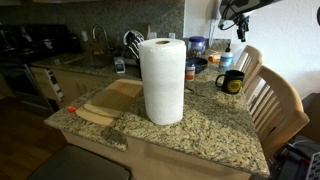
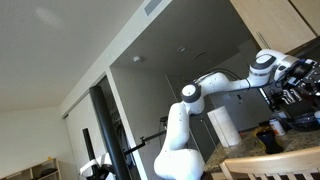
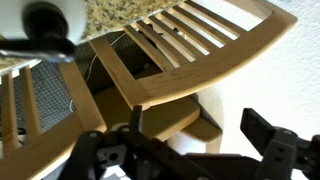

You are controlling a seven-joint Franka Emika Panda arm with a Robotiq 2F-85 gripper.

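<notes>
My gripper stands open in the wrist view, its black fingers wide apart with nothing held between them. Below it are a wooden chair and the floor. In exterior view 1 the gripper hangs past the right edge of the counter, higher than a bottle with a blue label and clear of it. A black mug with a yellow mark stands nearer on the counter. A white round-topped object with a dark centre, cut off by the frame, shows at the upper left of the wrist view.
A tall paper towel roll stands on the granite counter. Behind it are a pan and an orange-labelled bottle. Wooden chairs line the counter's right side. Bare counter lies at the front.
</notes>
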